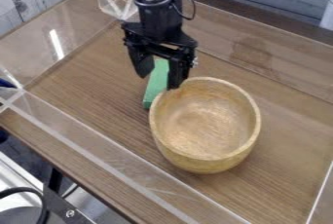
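Note:
A green elongated object [156,84] lies on the wooden table, just left of a large round wooden bowl [204,129]. My black gripper [159,58] hangs over the upper part of the green object. Its fingers are open; whether they touch the object I cannot tell. The lower end of the green object reaches to the bowl's rim.
The wooden table [85,111] is mostly clear to the left and right. Clear plastic edging runs along its left side, and black cables [26,201] lie at the lower left.

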